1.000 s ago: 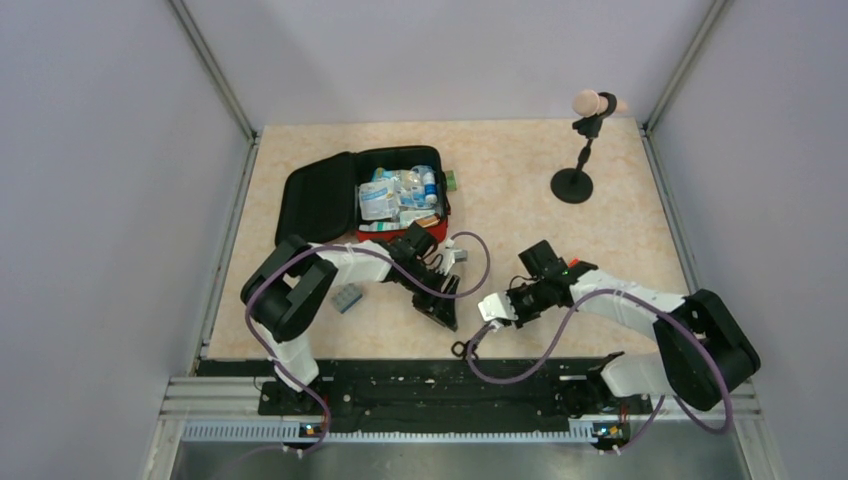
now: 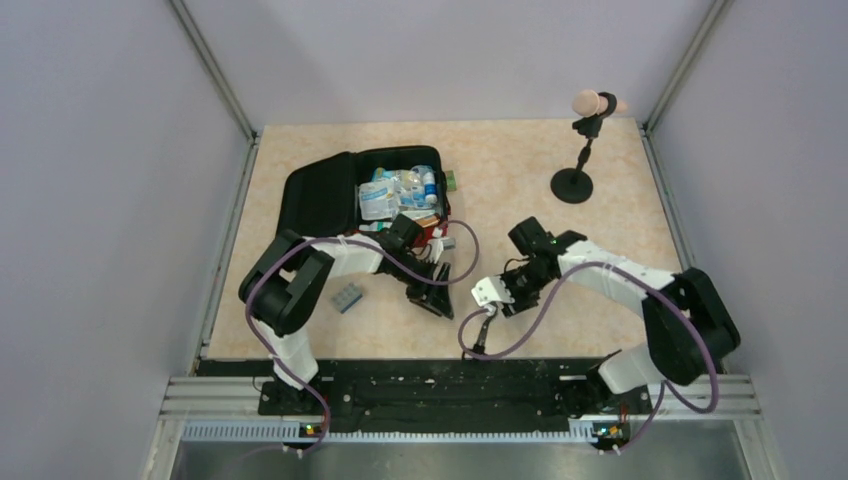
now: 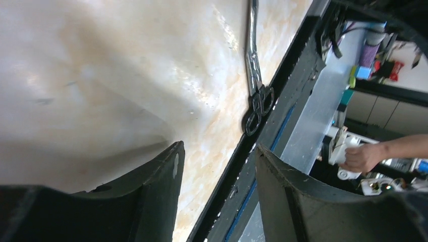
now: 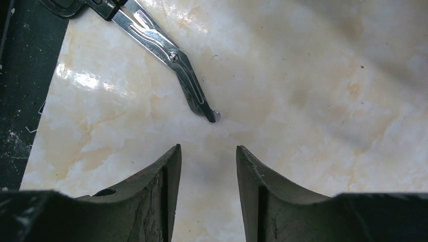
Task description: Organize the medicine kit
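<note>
A pair of dark-handled scissors (image 2: pixel 484 335) lies flat at the table's front edge, handles at the edge and metal blades pointing inward. In the right wrist view the scissors (image 4: pixel 174 55) lie just beyond my right gripper, which is open and empty. My left gripper is open too, with nothing between its fingers; the left wrist view shows the scissors (image 3: pixel 256 83) ahead of it, apart from it. The open black medicine case (image 2: pixel 322 190) stands at the back left, holding several packs and bottles.
A grey-blue box (image 2: pixel 346 297) lies left of the left gripper, and a green box (image 2: pixel 450 181) beside the case. At the back right is a black stand (image 2: pixel 572 185). Bare table (image 2: pixel 520 170) stretches between case and stand.
My right gripper closed at the blades of the scissors but did not get hold of them. The right arm has drawn back from the front edge, showing more of the blades. The scissors' handles sit slightly further right than a second ago. A red object at right is now covered.
</note>
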